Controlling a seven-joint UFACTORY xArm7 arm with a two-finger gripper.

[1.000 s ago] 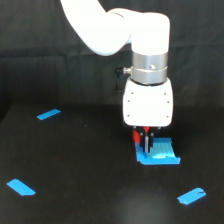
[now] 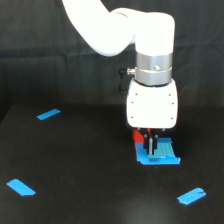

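My gripper (image 2: 151, 150) points straight down at a small blue object (image 2: 168, 160), its fingers in front of or over the left part of it. The blue object looks like a flat tray or low box with a lighter blue middle. Something red (image 2: 138, 136) shows just under the hand, left of the fingers; its shape is mostly hidden. The fingers are too small and dark to tell whether they are open or shut, or whether anything is between them.
Blue tape-like strips lie flat on the dark surface: one at the back left (image 2: 48, 114), one at the front left (image 2: 20, 188) and one at the front right (image 2: 191, 196). The surface left of the blue object is clear.
The arm and gripper have shifted slightly to the right. The blue object and the strips have stayed where they were.
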